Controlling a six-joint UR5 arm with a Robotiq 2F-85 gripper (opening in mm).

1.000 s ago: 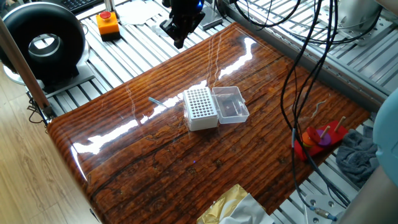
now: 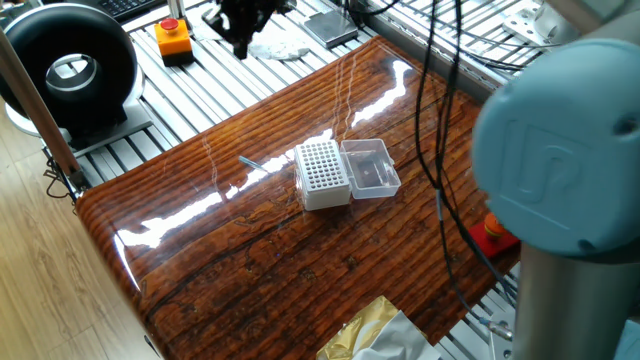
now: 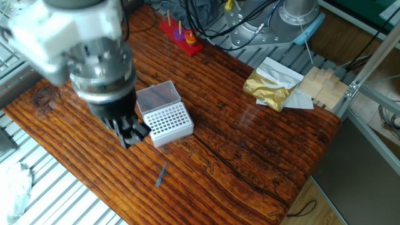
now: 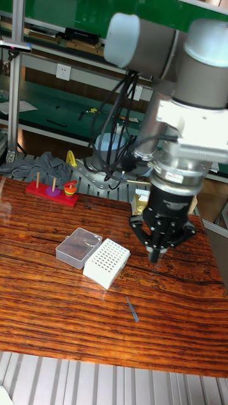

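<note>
A white tube rack (image 2: 322, 175) with rows of round holes stands on the wooden table, its clear hinged lid (image 2: 371, 168) laid open beside it. A small thin blue-grey tool (image 2: 254, 163), like tweezers, lies flat on the table near the rack. My black gripper (image 4: 154, 256) hangs in the air, pointing down, its fingertips drawn together. Nothing clear shows between them. In exterior view 2 the gripper (image 3: 130, 140) overlaps the rack's near corner; in exterior view 1 only its dark lower part (image 2: 240, 40) shows at the top edge.
A red peg toy (image 4: 52, 193) stands at the table's base-side edge. Gold-and-white packaging (image 3: 274, 85) and wooden blocks (image 3: 324, 87) lie at the same edge. Black cables (image 2: 440, 150) hang from the arm. Much of the tabletop around the rack is bare.
In exterior view 1 my gripper has moved up and left, and the arm's blue joint has swung left into view, covering much of the peg toy. Rack, lid and thin tool stay put.
</note>
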